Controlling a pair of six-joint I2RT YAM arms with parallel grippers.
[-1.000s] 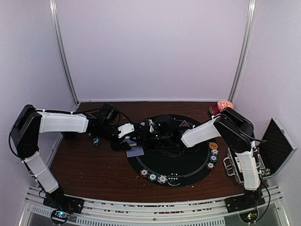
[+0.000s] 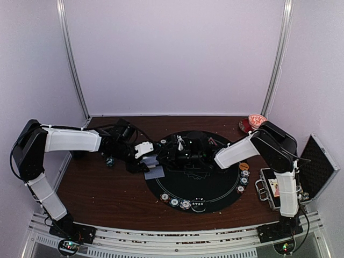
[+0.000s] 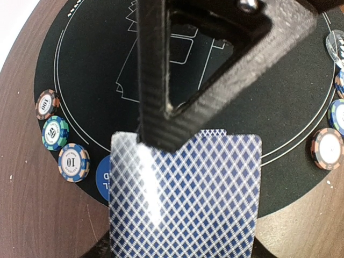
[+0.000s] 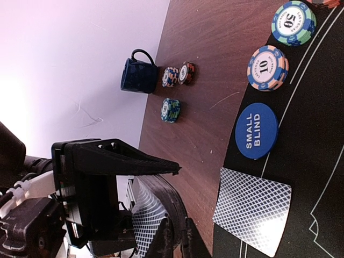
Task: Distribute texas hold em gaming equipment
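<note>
A deck of blue-patterned cards point(image 3: 185, 199) is gripped in my left gripper point(image 2: 144, 157), one black finger point(image 3: 166, 126) lying over its top face. From the right wrist view, the deck point(image 4: 153, 207) stands out beyond that gripper, its edge turned toward the right fingers. My right gripper is shut right at the deck's edge; no card clearly shows between its tips. One face-down card point(image 4: 252, 209) lies on the black mat point(image 2: 199, 188), near the blue small blind button point(image 4: 257, 130). In the top view the two grippers meet over the mat's left side.
Chips ring the mat, among them a 10 chip point(image 4: 267, 67) and a 50 chip point(image 4: 293, 23). A dark mug point(image 4: 140, 74) and several chip stacks stand on the wood at the left. An open metal case point(image 2: 269, 188) sits at the right.
My right arm has shifted slightly to the right along the mat, its forearm moving away from the left gripper. The left arm and the card on the mat stay put.
</note>
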